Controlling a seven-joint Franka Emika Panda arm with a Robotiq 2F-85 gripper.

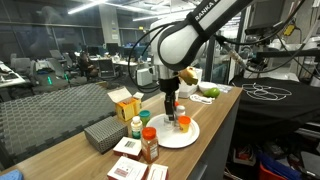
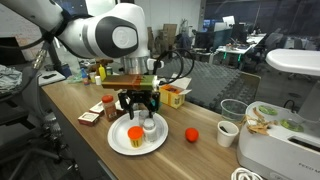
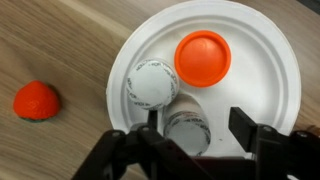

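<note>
A white plate (image 3: pixel 262 80) holds several small containers. In the wrist view a bottle with a greyish top (image 3: pixel 187 131) stands between my gripper's (image 3: pixel 196 120) parted fingers, with gaps visible on both sides. Beside it on the plate are a white-capped bottle (image 3: pixel 152 84) and an orange round container (image 3: pixel 202 58). From exterior view 2, the open gripper (image 2: pixel 139 106) points down over the plate's far part, behind the orange container (image 2: pixel 136 136) and a white-capped bottle (image 2: pixel 150 130). How far the fingers reach down around the bottle is hard to tell.
A red round object (image 2: pixel 192 134) and a white cup (image 2: pixel 227 132) rest on the table beside the plate. Jars, including an orange-brown one (image 1: pixel 149 144), and boxes (image 1: pixel 126 170) crowd the other side. An open yellow box (image 1: pixel 126 104) stands behind.
</note>
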